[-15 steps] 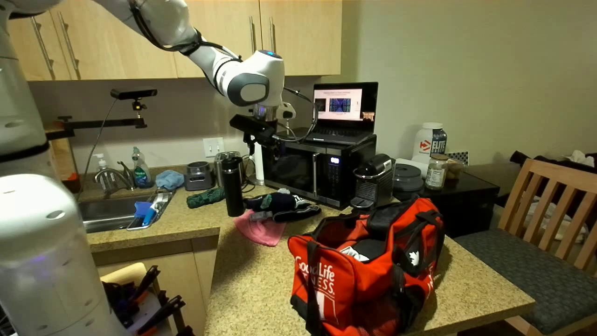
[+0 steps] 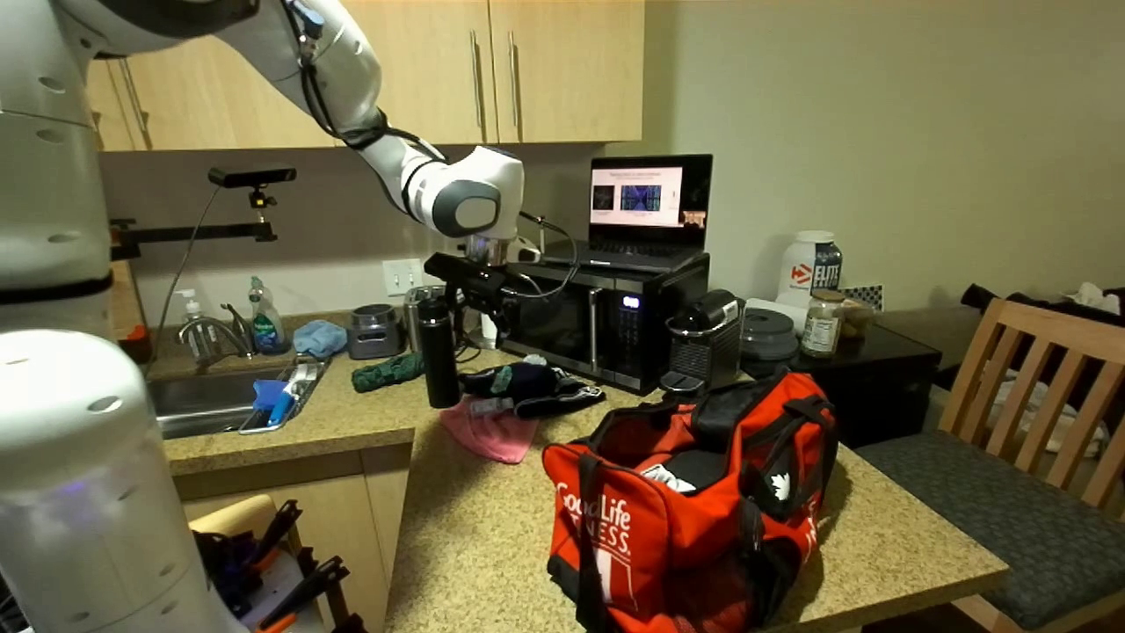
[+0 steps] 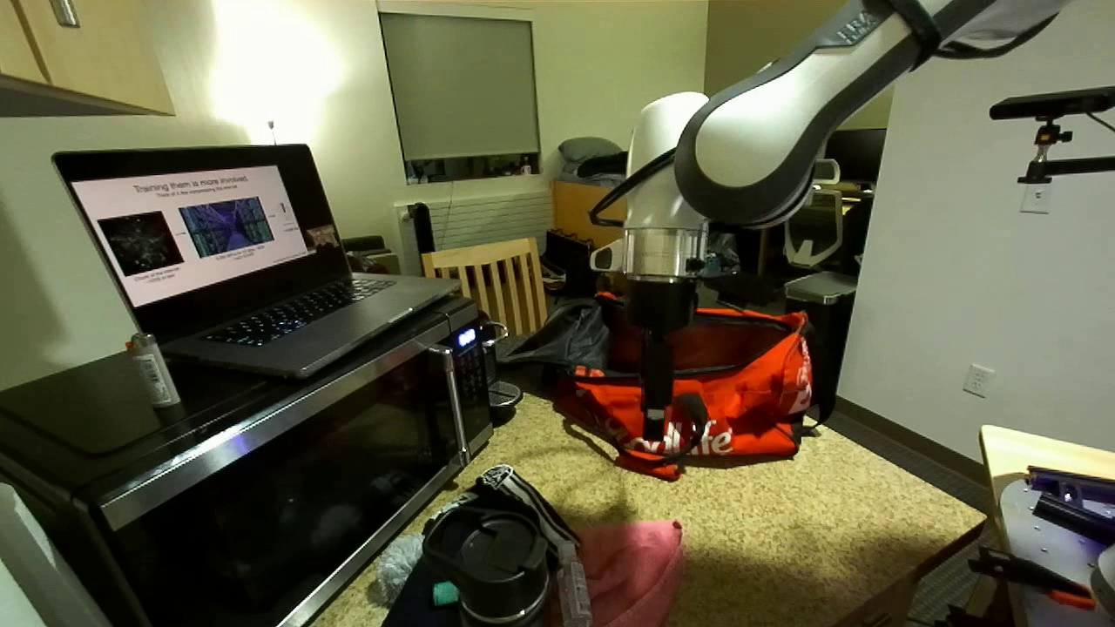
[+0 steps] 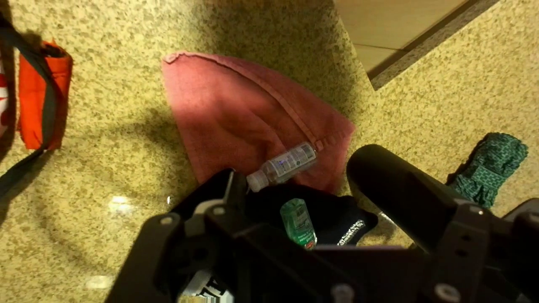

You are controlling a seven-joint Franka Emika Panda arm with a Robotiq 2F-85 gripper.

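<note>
My gripper (image 2: 485,308) hangs open above the cluster by the microwave, nothing between its fingers; in the second exterior view it (image 3: 655,427) points straight down. Beneath it, a pink cloth (image 4: 237,116) lies flat, with a small clear labelled bottle (image 4: 288,162) on its edge. A green-tinted bottle (image 4: 298,220) rests on dark fabric (image 4: 343,209), partly covered by my gripper in the wrist view. The tall black bottle (image 2: 439,359) stands upright just left of the cloth. Dark green cloth (image 2: 388,373) lies farther left.
An open red gym bag (image 2: 633,527) with dark contents fills the counter's right side. Behind the cluster, a microwave (image 2: 554,322) carries a laptop (image 2: 645,211). A sink (image 2: 195,406) is at left. Bare counter (image 2: 475,549) lies in front of the pink cloth.
The arm has come down and slightly left in exterior view 1, bringing my gripper nearer the black bottle and the clothes. The objects on the counter look unmoved.
</note>
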